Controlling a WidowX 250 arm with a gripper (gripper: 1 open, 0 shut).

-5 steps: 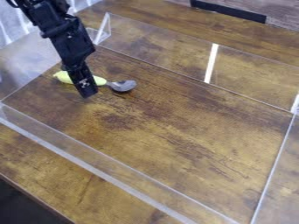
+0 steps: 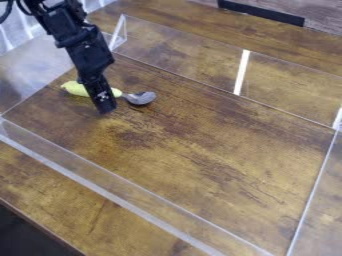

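Note:
My black gripper [image 2: 102,104] reaches down from the upper left to the wooden surface. It looks shut, with nothing clearly between its fingers. Partly behind it lies a pale yellow object [image 2: 76,89], elongated, its middle hidden by the gripper. Just right of the gripper lies a small grey, rounded object [image 2: 140,98], apparently a spoon-like piece.
Clear plastic walls [image 2: 241,72] enclose the wooden work area [image 2: 201,160]. The middle and right of it are bare. A dark slot [image 2: 261,14] is at the back edge.
The gripper and arm have shifted very slightly; the objects on the surface look unmoved.

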